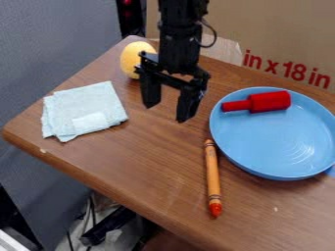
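The black gripper (167, 97) hangs over the middle of the wooden table, open, with nothing visible between its fingers. A yellow, rounded object (132, 57) sits behind it at the upper left. A light blue cloth (80, 111) lies folded at the left. A red cylindrical object (267, 101) rests on the blue plate (272, 144) at the right. An orange crayon-like stick (213, 176) lies left of the plate, toward the front.
A cardboard box (275, 39) stands behind the table. The table's left edge drops to a grey surface. The middle and front left of the tabletop are clear.
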